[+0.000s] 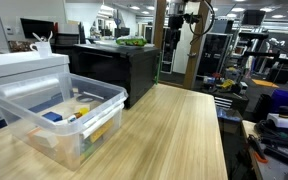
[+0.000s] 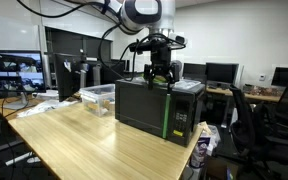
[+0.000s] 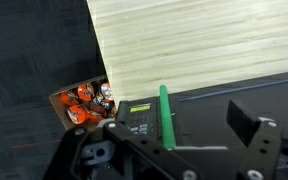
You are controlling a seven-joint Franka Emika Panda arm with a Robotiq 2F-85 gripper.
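In the wrist view my gripper stands open, its two dark fingers far apart with nothing held between them. A green strip (image 3: 166,112) shows in the gap, running along the front of a dark microwave-like box below. Exterior view 2 has the arm reaching over this box (image 2: 139,104), with the gripper (image 2: 162,76) above its front edge near the green strip (image 2: 167,116). From exterior view 1, the gripper (image 1: 171,42) appears small beside the far end of the dark box (image 1: 134,70); contact cannot be judged there.
A clear plastic bin (image 1: 59,120) with several small items stands on the wooden table (image 1: 174,135). Something green (image 1: 132,41) lies on top of the box. Much of the tabletop is bare. An open carton (image 3: 79,98) of orange-red packages sits beyond the table edge.
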